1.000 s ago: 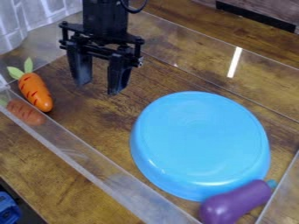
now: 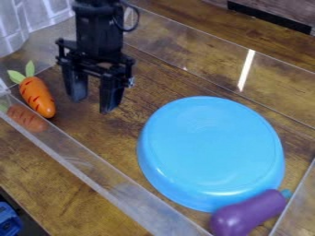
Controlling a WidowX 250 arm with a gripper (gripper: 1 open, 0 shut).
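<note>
My black gripper (image 2: 96, 86) hangs over the wooden floor at the upper left, its two fingers apart with no object visible between them. An orange toy carrot (image 2: 37, 95) with green leaves lies to its left. A large light blue round plastic object (image 2: 207, 147), like an upturned plate or lid, fills the lower right. A purple toy eggplant (image 2: 244, 214) lies at its lower right edge.
Clear plastic walls (image 2: 123, 184) run along the lower left and around the area. A blue item (image 2: 7, 219) shows outside at the bottom left. The wooden surface between gripper and blue object, and at the upper right, is clear.
My gripper has shifted slightly left and down from where it was a second ago. The carrot, blue object and eggplant are unchanged.
</note>
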